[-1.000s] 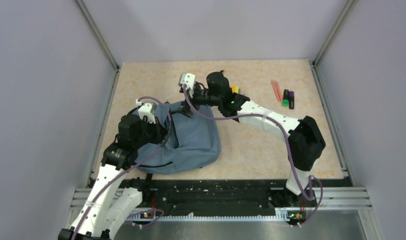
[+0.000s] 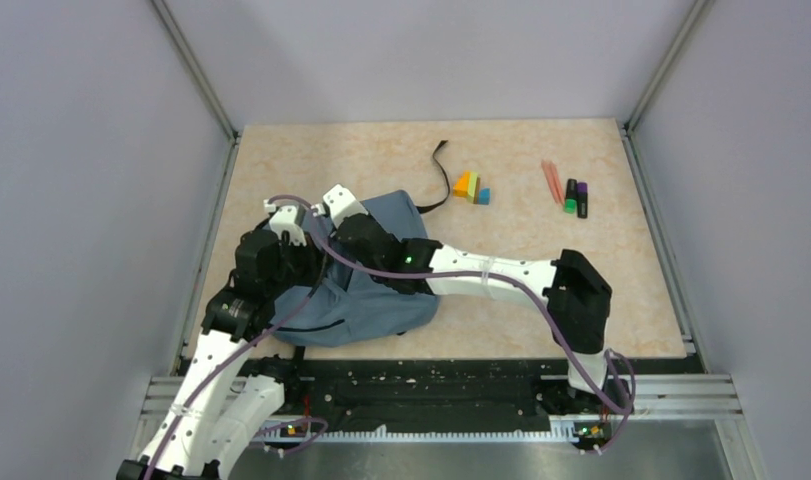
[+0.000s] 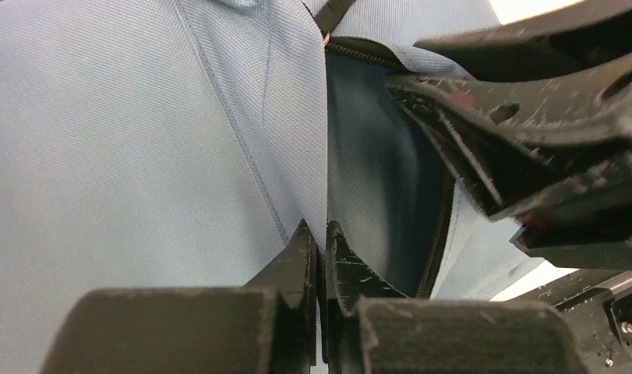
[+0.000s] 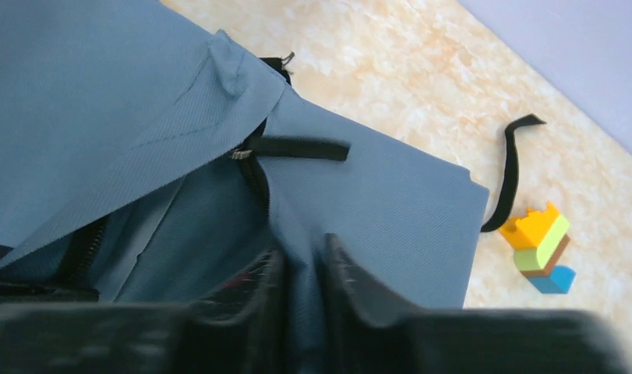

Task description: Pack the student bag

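Note:
A blue-grey backpack (image 2: pixel 371 315) lies on the left half of the table, its zipped opening (image 3: pixel 375 171) partly visible. My left gripper is shut on a fold of the bag's fabric beside that opening. My right gripper is over the opening a little to the right of the left one, with a strip of fabric between its blurred fingers; whether they grip it is unclear. In the left wrist view its dark fingers (image 3: pixel 515 140) reach in at the right edge of the opening.
Toy blocks (image 2: pixel 471 187) sit right of the bag's strap. Pink pencils (image 2: pixel 553 182) and markers (image 2: pixel 582 200) lie at the back right. The right half of the table is mostly clear.
My right gripper has moved left and toward the table's front, from the bag's back right to its middle beside the left gripper. The left arm has barely moved.

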